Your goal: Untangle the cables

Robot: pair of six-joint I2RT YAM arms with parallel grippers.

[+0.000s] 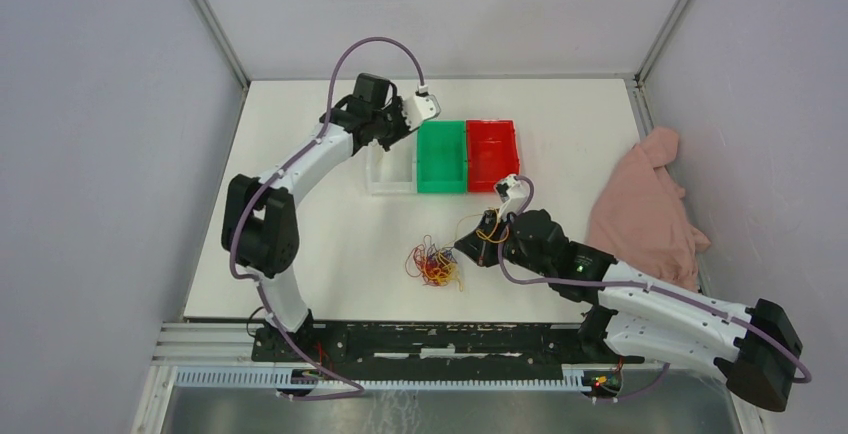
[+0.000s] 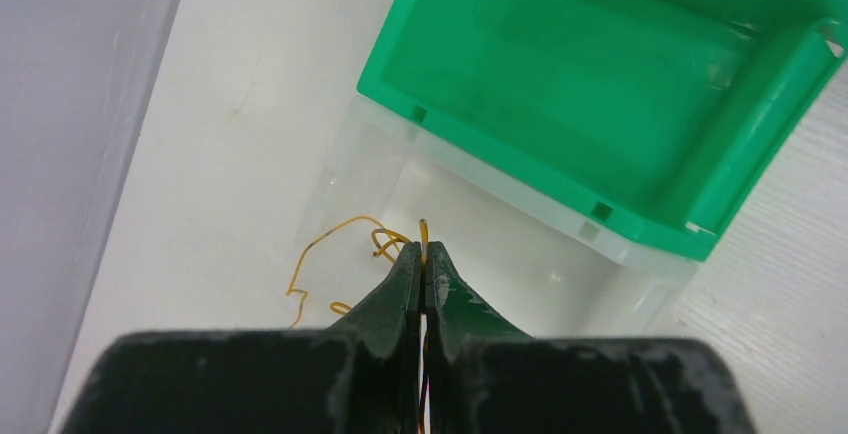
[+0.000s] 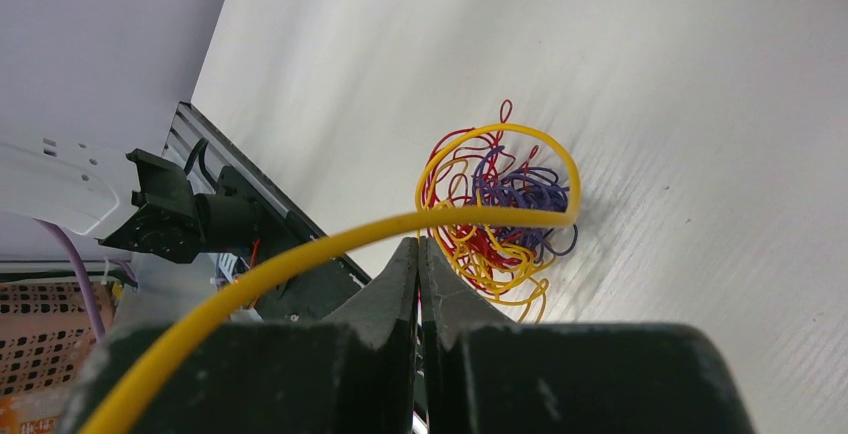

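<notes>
A tangle of red, purple and yellow cables (image 1: 436, 265) lies on the table. My left gripper is over the white bin (image 2: 510, 234), shut on a yellow cable (image 2: 340, 224), part of which hangs below it toward the bin. My right gripper is shut near the tangle; a yellow cable (image 3: 330, 236) arcs across its wrist view and hangs around its body in the top view. Nothing clearly shows between its fingertips.
A green bin (image 1: 442, 157) and red bin (image 1: 491, 154) stand beside the white one at the back. A pink cloth (image 1: 645, 209) lies at the right edge. The table's left part is clear.
</notes>
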